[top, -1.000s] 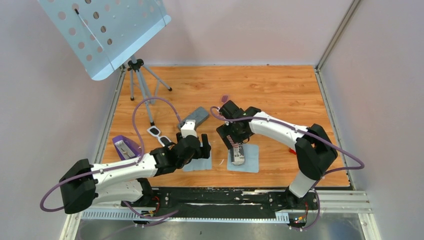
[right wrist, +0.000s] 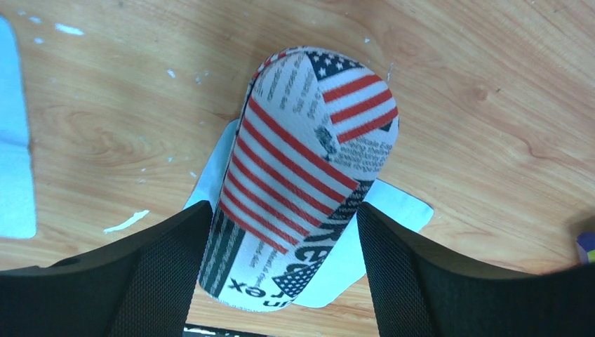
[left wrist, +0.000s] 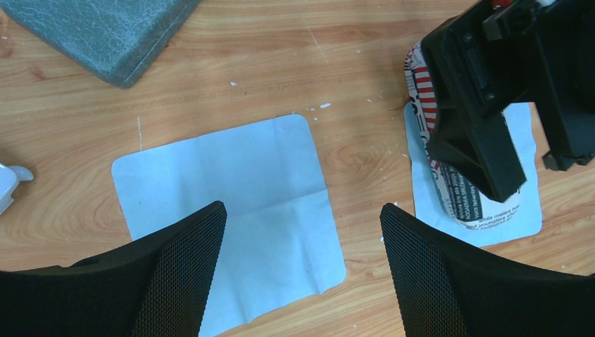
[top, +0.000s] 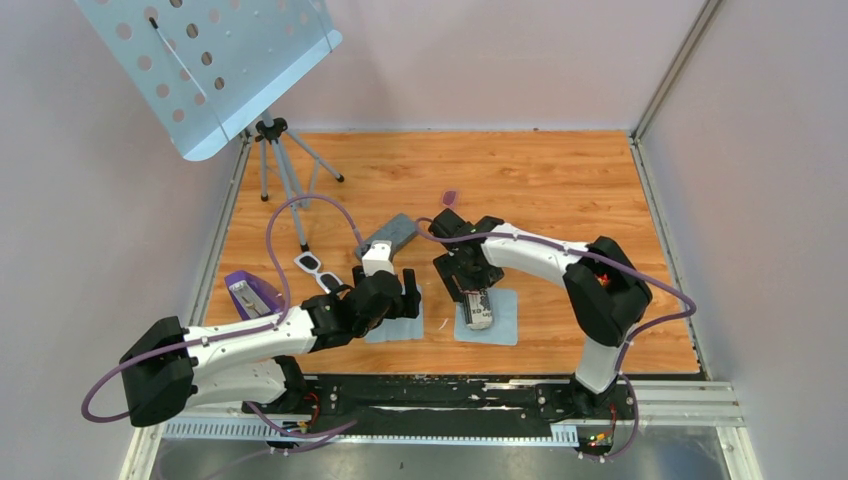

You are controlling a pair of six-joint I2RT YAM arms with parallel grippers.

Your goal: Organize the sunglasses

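Observation:
A flag-printed glasses case (right wrist: 288, 196) lies on a small light-blue cloth (top: 505, 325), its printed side up. My right gripper stands part open over it, one finger along each side; firm contact cannot be made out. My left gripper is part open and empty above a second blue cloth (left wrist: 273, 225). White-framed sunglasses (top: 318, 271) lie unfolded at the left. Purple sunglasses (top: 450, 198) are at the back, partly hidden by the right arm. A grey-blue case (top: 392, 235) sits behind the left gripper.
A purple case (top: 252, 296) stands at the left edge beside the left arm. The tripod (top: 290, 185) occupies the back left corner. Something red (top: 604, 280) shows behind the right elbow. The table's back right is clear.
My right arm has swung left and settled over the flag-printed case. The case's near end has shifted slightly to the right. My left arm has stayed still.

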